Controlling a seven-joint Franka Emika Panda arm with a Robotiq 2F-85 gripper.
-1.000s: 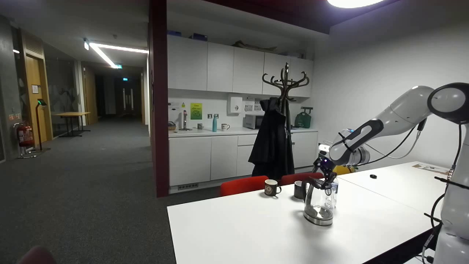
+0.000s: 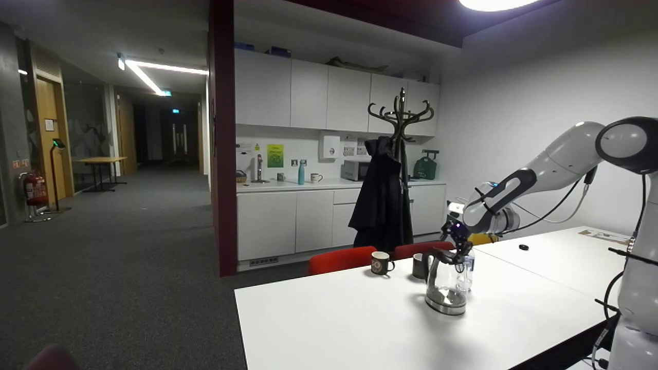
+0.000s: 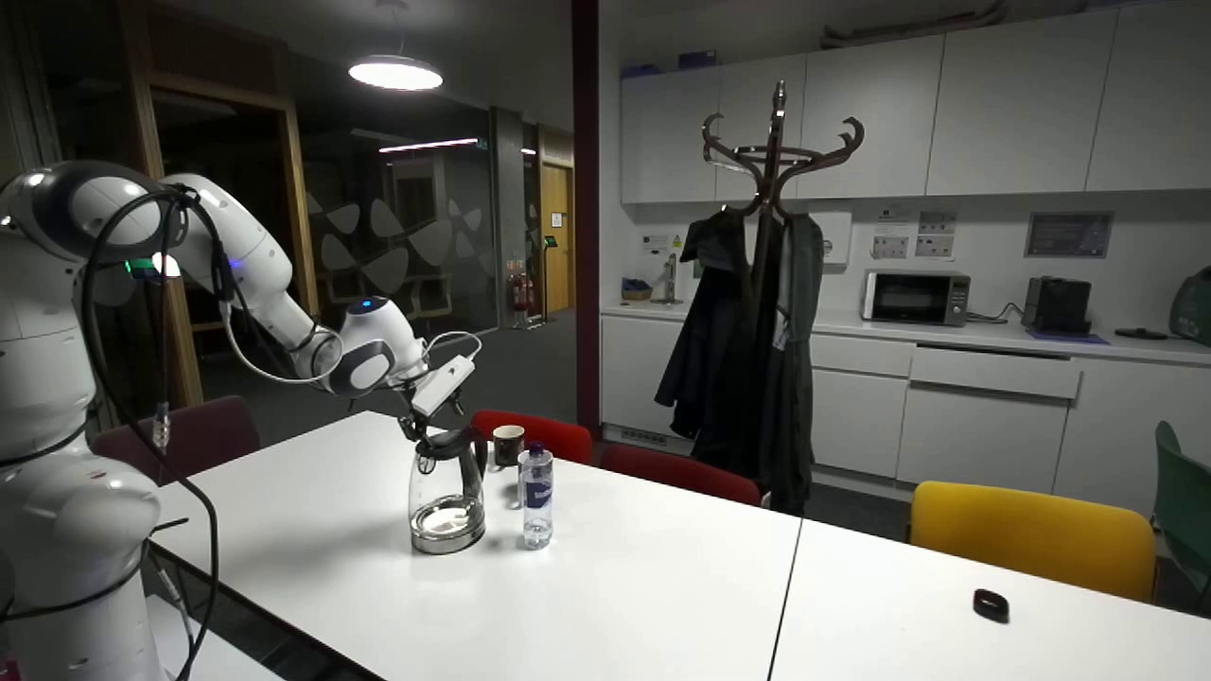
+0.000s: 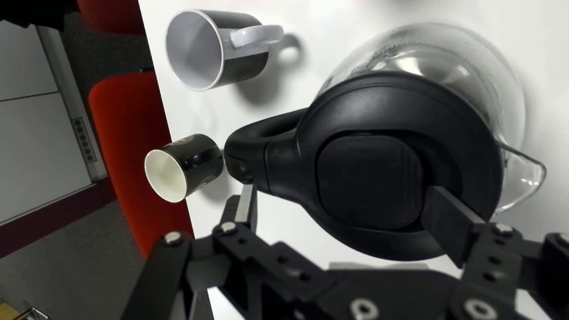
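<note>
A glass kettle with a black lid, black handle and metal base stands upright on the white table. From above, its lid fills the middle of the wrist view. My gripper is open over the kettle, its fingers spread wide. The left finger is near the outer end of the handle; the right finger overlaps the lid's far side. Whether either finger touches the kettle cannot be told.
Two mugs stand by the table edge: a dark one near the handle and a black-and-white one. A clear bottle is close beside the kettle. Red chairs line that edge. The table's front area is clear.
In exterior view 1, the arm's end has shifted very slightly to the right. The mugs have not moved.
</note>
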